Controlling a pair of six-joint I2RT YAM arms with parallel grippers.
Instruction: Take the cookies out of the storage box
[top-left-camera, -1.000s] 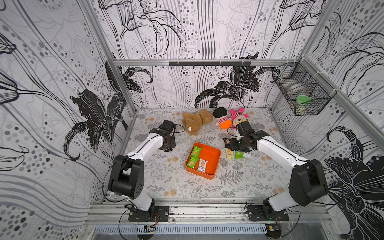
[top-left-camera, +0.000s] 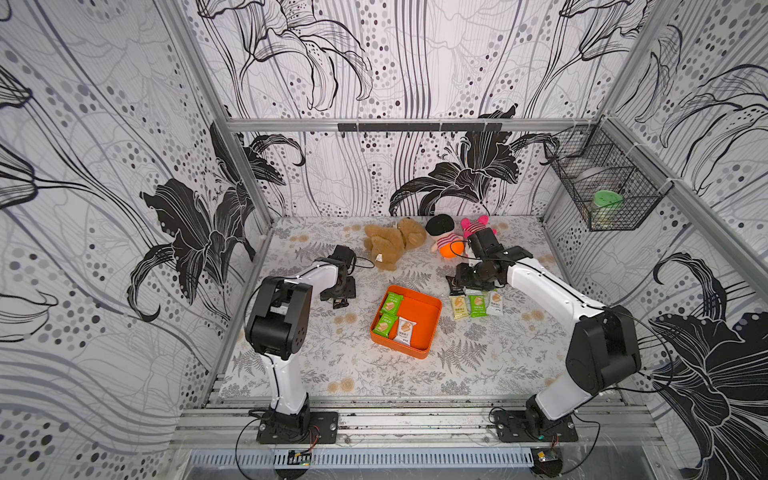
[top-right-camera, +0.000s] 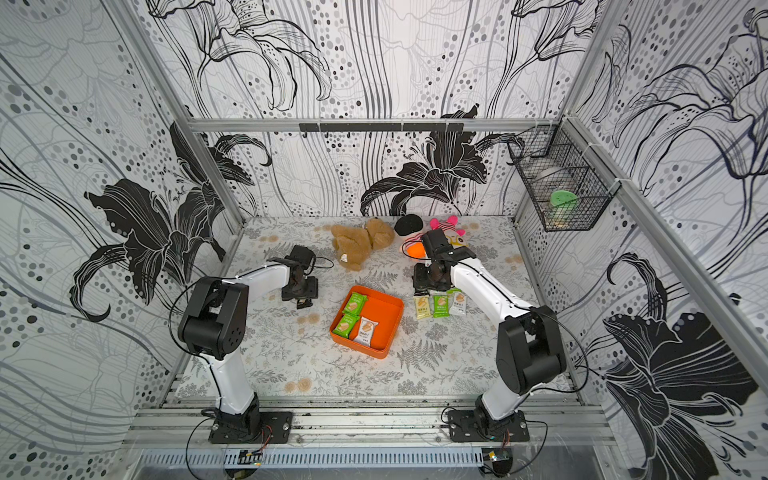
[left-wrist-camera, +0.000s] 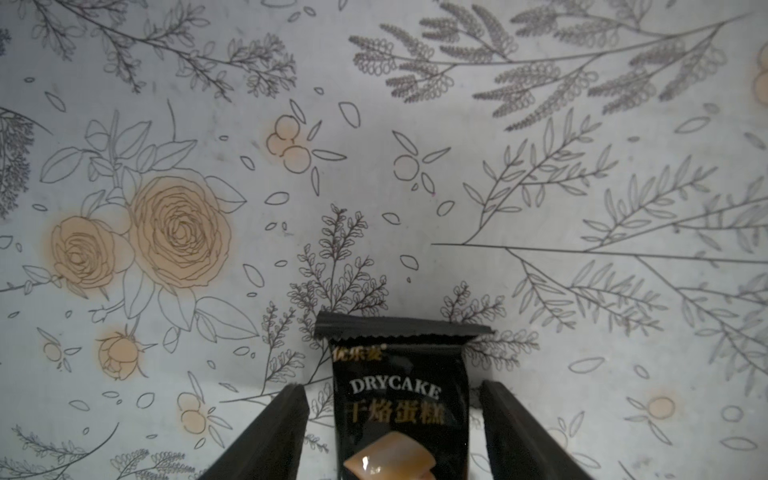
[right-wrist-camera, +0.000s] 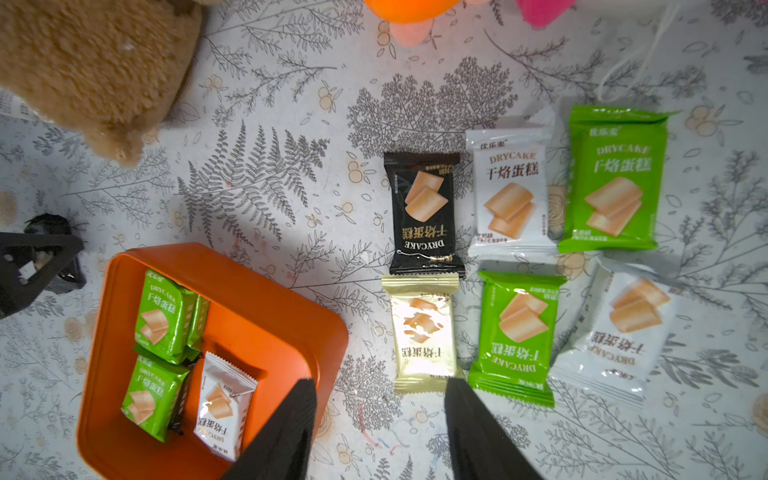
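Note:
The orange storage box (top-left-camera: 436, 320) stands mid-table, with green packets (right-wrist-camera: 164, 316) and a white packet (right-wrist-camera: 225, 404) inside. Left of the box, my left gripper is open around a black cookie packet (left-wrist-camera: 400, 384); narrow gaps show on both sides of it. My right gripper hangs open and empty between the box and a laid-out group: a black packet (right-wrist-camera: 424, 214), a white one (right-wrist-camera: 510, 192), a green one (right-wrist-camera: 614, 180), a cream one (right-wrist-camera: 422, 334), a second green one (right-wrist-camera: 518, 336) and a second white one (right-wrist-camera: 617, 332).
A brown plush toy (top-left-camera: 385, 244), a plush with a black cap (top-left-camera: 440, 225) and a pink plush (top-left-camera: 476, 225) lie along the back. A wire basket (top-left-camera: 612, 184) hangs at the right wall. The table in front of the box is clear.
The left elbow has swung back and right, with the gripper moving down and nearer the back. My right gripper has moved a little left and back, uncovering more packets.

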